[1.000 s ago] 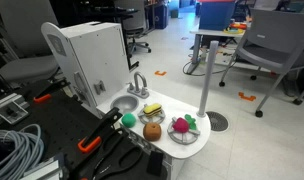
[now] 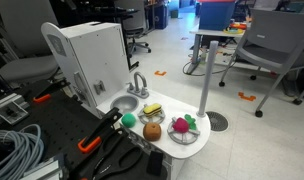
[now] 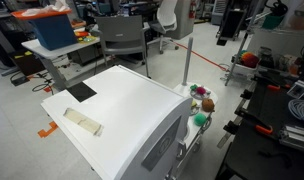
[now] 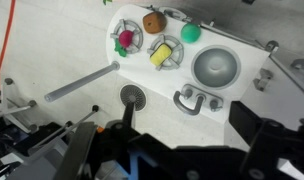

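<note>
My gripper stands open high above a toy kitchen counter (image 2: 170, 118), its dark fingers apart and nothing between them. On the counter a green ball (image 4: 191, 33) lies near the sink (image 4: 215, 68), with a brown round item (image 4: 154, 22) farther along the same edge. A yellow block-like item (image 4: 167, 50) rests on one burner. The other burner (image 4: 133, 33) bears a red item with green parts (image 4: 125, 38). The sink looks empty, and its grey faucet (image 4: 197, 100) rises beside it.
A white cabinet (image 2: 89, 60) stands at the sink end of the counter. A tall white post (image 2: 208, 75) rises at the far edge. Cables (image 2: 17, 150) and dark tools lie on the black table (image 2: 60, 125). Chairs (image 2: 274, 45) stand beyond on open floor.
</note>
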